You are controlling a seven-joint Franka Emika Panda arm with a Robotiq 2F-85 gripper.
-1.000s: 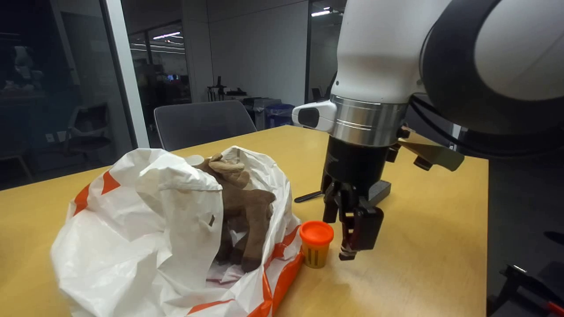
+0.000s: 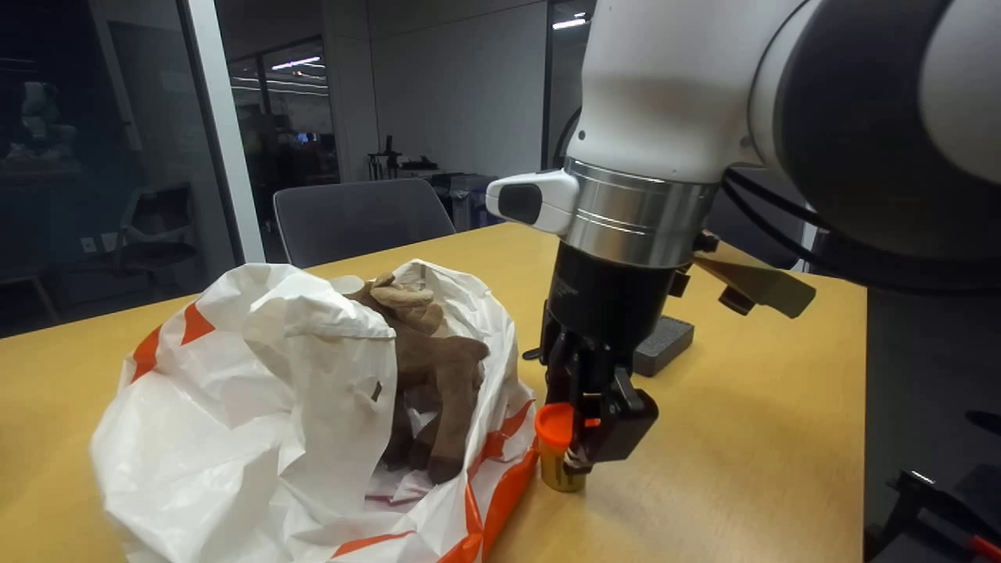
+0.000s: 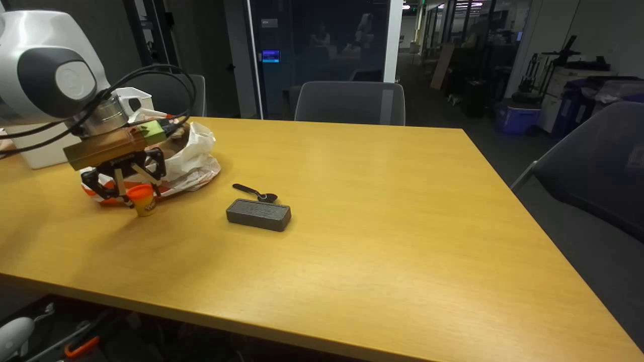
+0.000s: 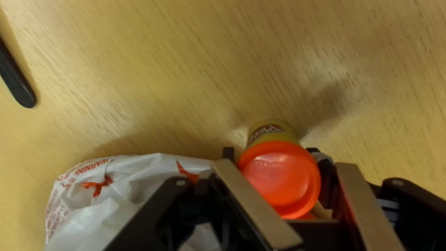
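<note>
A small yellow Play-Doh tub with an orange lid (image 2: 554,425) is beside the bag's open side, leaning slightly. My gripper is shut on this tub, one finger on each side just below the lid. In exterior view 2 the tub (image 3: 144,202) shows between the two fingertips, at the table or very close to it; whether its base touches the wood I cannot tell. A white plastic bag with orange marks (image 2: 235,403) lies right next to the tub, with a brown plush toy (image 2: 439,375) inside its mouth.
A dark grey block (image 3: 258,214) lies on the table with a black spoon (image 3: 253,192) just behind it. The spoon's handle (image 4: 14,77) shows at the wrist view's left edge. The table's middle and right (image 3: 422,229) are clear.
My gripper has come left, from beside the tub to around it. The tub was upright and now leans a little, its base shifted slightly. The bag looks unmoved.
</note>
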